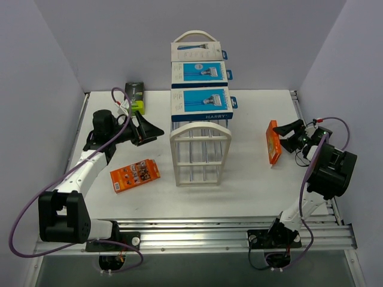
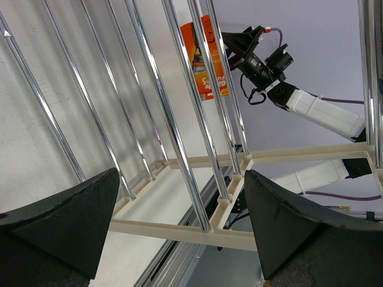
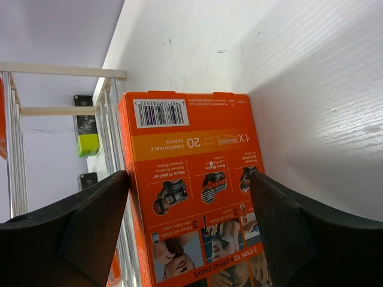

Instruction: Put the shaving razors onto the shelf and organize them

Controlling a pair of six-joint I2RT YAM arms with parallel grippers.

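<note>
An orange razor pack (image 1: 273,142) stands on edge right of the white shelf (image 1: 200,161), held by my right gripper (image 1: 285,134); in the right wrist view the pack (image 3: 185,149) fills the middle between the fingers. My left gripper (image 1: 143,130) is open at the shelf's left, facing its rods (image 2: 173,131). Another orange pack (image 1: 135,176) lies flat at front left. Three blue-and-white razor boxes (image 1: 203,103) rest atop the shelf.
A black and lime package (image 1: 136,95) lies at the back left. The table around the right pack (image 1: 251,185) is clear, with walls at the back and both sides.
</note>
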